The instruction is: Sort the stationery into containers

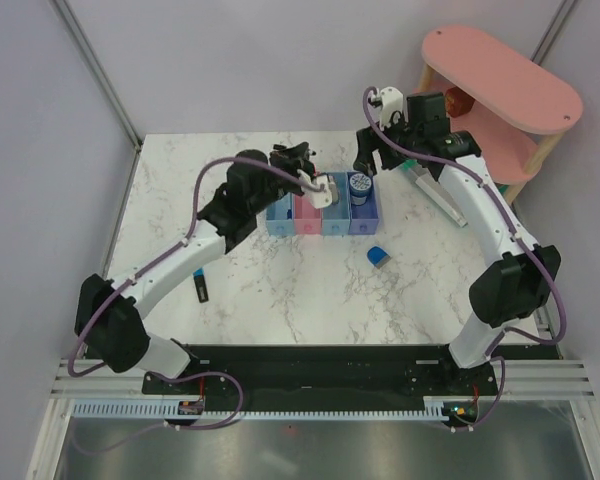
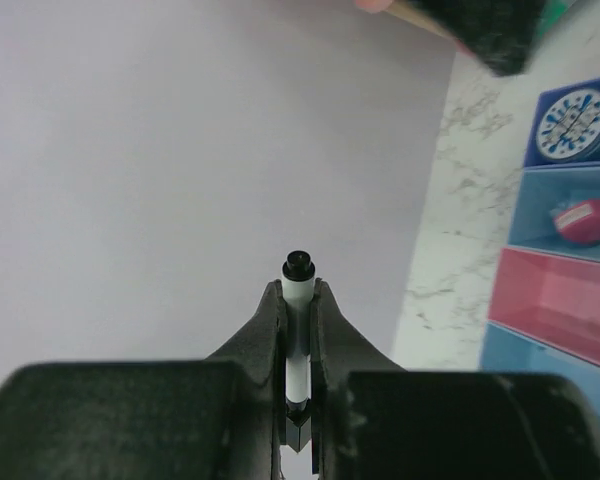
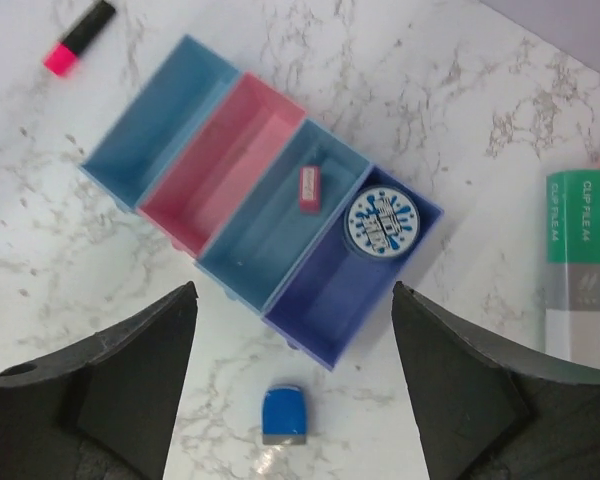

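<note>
My left gripper (image 1: 298, 168) is shut on a white marker (image 2: 297, 330) with dark ends, held sideways above the bins' left part. My right gripper (image 1: 372, 150) hangs open over the bins' right end, nothing between its fingers. The bins are light blue (image 3: 150, 120), pink (image 3: 220, 165), light blue (image 3: 260, 240) with a small pink eraser (image 3: 309, 189), and dark blue (image 3: 330, 300) with a round tin (image 3: 380, 220).
A blue object (image 1: 377, 257) lies below the bins. A black-and-pink item (image 3: 78, 40) and a dark item (image 1: 201, 286) lie left. Clip files (image 3: 575, 260) and a pink shelf (image 1: 500, 80) stand right.
</note>
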